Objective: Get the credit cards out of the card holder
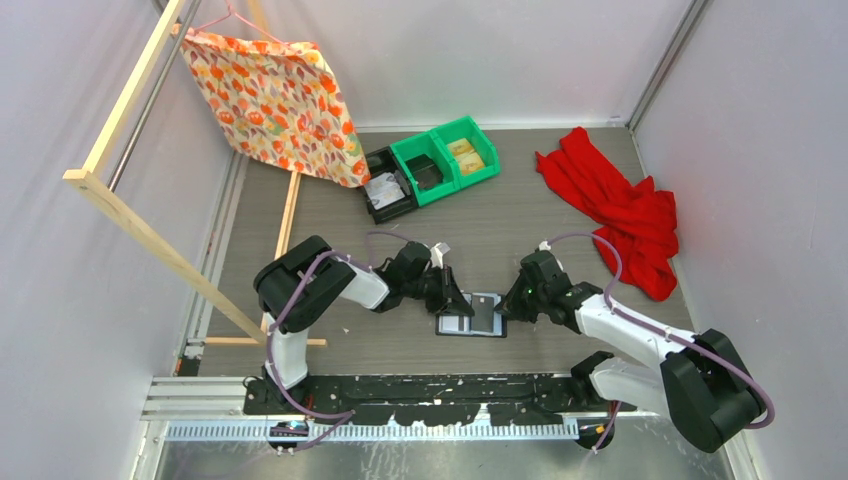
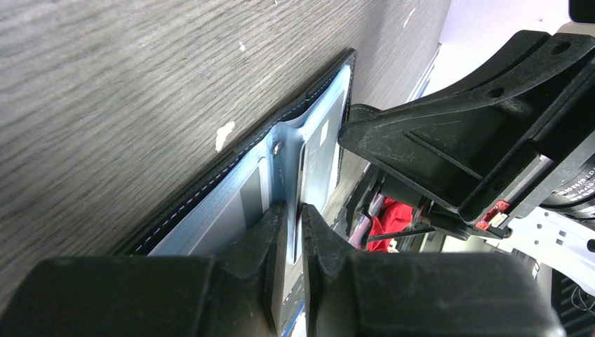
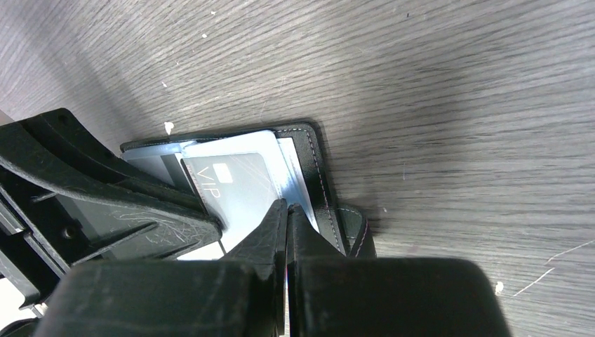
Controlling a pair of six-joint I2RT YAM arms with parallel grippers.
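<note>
The open card holder, dark with a stitched edge and clear bluish sleeves, lies flat between my two arms. A grey card marked VIP is in its right-hand sleeve in the right wrist view. My left gripper is open by a narrow gap, its fingertips on either side of the raised card edge near the holder's middle. I cannot tell whether both fingers touch it. The right gripper is shut, tips down on the sleeve by the holder's outer edge. Nothing shows between them.
A green bin and a black bin stand at the back. Red cloth lies at the right, and a patterned cloth hangs from the wooden frame at the left. The table behind the holder is clear.
</note>
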